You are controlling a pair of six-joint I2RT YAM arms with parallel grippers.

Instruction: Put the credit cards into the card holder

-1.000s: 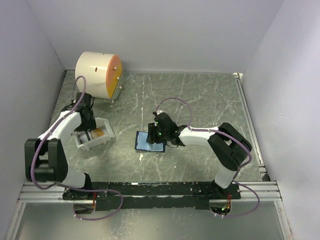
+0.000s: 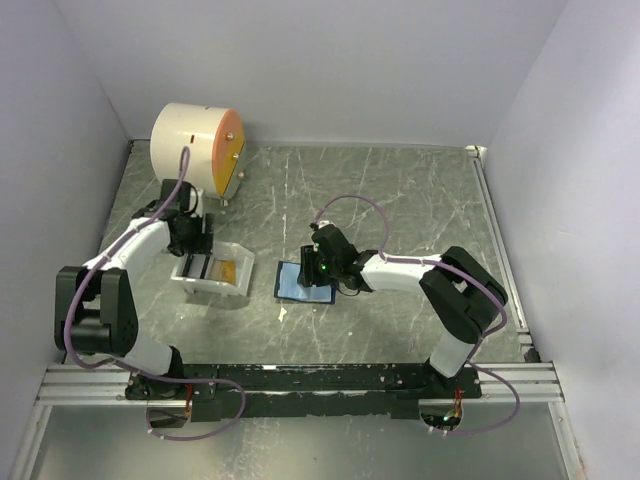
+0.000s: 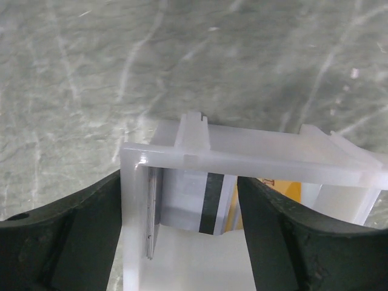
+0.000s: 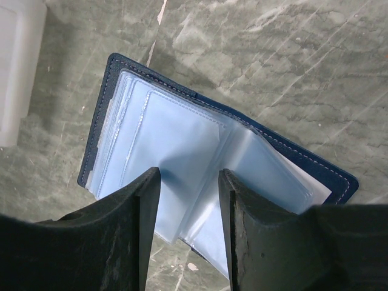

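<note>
A white translucent box [image 2: 236,282] holding cards [image 3: 191,200], silver and yellow, is at the left. My left gripper is over its far side, the box wall between the fingers; whether it grips is unclear. A dark blue card holder [image 2: 304,291] with clear sleeves [image 4: 160,139] lies mid-table. My right gripper is over it, part open, fingertips at the sleeves; whether anything is between them is unclear.
A cream and yellow cylindrical cabinet [image 2: 190,150] stands at the back left. The back and right of the marble table [image 2: 400,180] are clear.
My left gripper and the white box have moved right across the table. The right arm and card holder have shifted very slightly right.
</note>
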